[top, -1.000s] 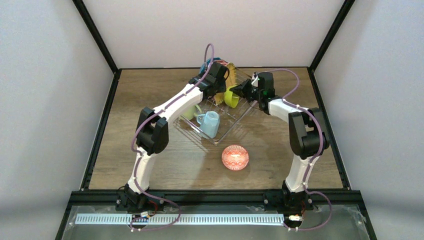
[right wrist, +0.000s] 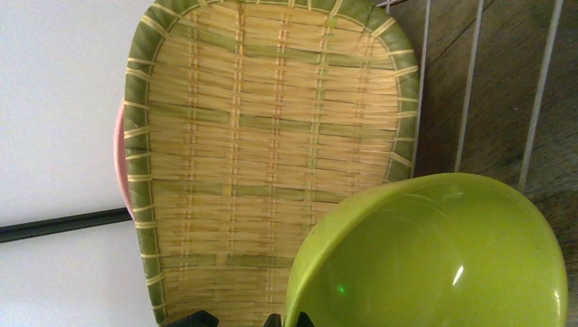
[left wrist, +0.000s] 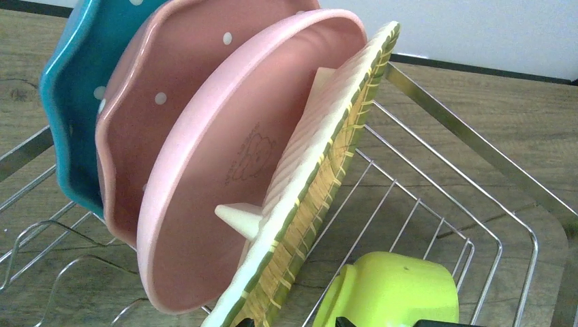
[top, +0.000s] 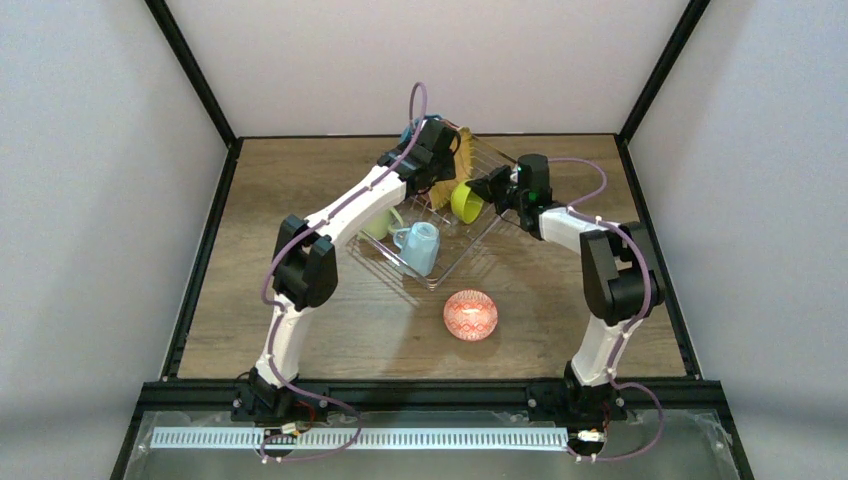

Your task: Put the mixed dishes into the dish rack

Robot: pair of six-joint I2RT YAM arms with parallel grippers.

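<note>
The wire dish rack (top: 455, 262) stands mid-table. My right gripper is shut on the rim of a lime green bowl (top: 466, 202), which is tilted on its side over the rack. Beside the bowl, a woven tray (right wrist: 272, 136) leans upright in the rack. Left of that tray, in the left wrist view, stand a pink plate (left wrist: 204, 225), a wavy pink dish (left wrist: 123, 163) and a teal dish (left wrist: 71, 136). My left gripper is open at the tray's near end; whether its fingers touch anything is unclear. A patterned red bowl (top: 470, 315) sits on the table in front.
A light blue mug (top: 419, 249) lies in the rack's front part, with a pale green cup (top: 377, 224) to its left, partly covered by my left arm. Bare wires show right of the woven tray. Both sides of the table are clear.
My right gripper has shifted slightly right and toward the front, carrying the green bowl a little away from the woven tray. The left arm has hardly moved.
</note>
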